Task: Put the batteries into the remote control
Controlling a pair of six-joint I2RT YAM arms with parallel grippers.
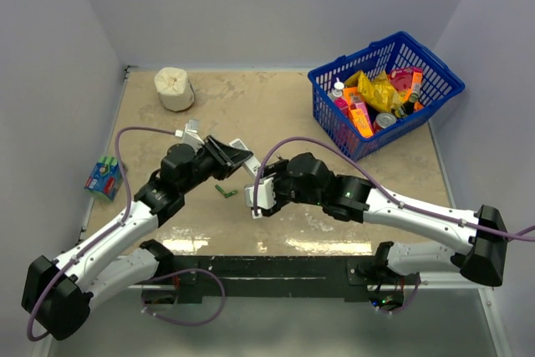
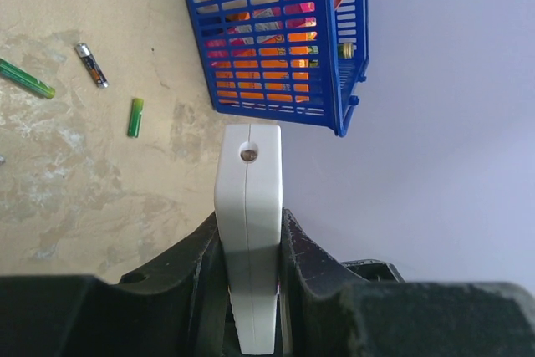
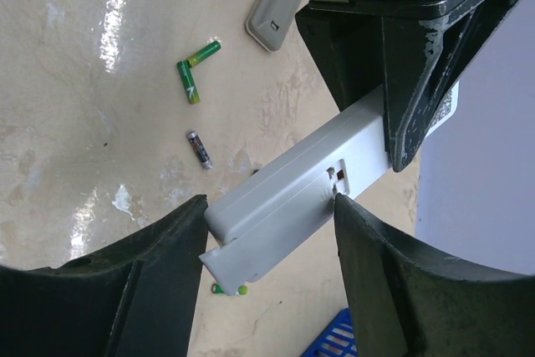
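Note:
The white remote is held in the air between both grippers, seen end-on in the left wrist view (image 2: 249,181). My left gripper is shut on it. My right gripper has its fingers around the other part, at its battery compartment; whether they press on it is unclear. Green batteries (image 3: 188,81) and a black-and-silver battery (image 3: 199,148) lie on the table below.
A blue basket (image 1: 351,135) of groceries stands at the back right, a white roll (image 1: 174,89) at the back left, and a battery pack (image 1: 104,177) at the left edge. A grey object (image 3: 274,6) lies on the table.

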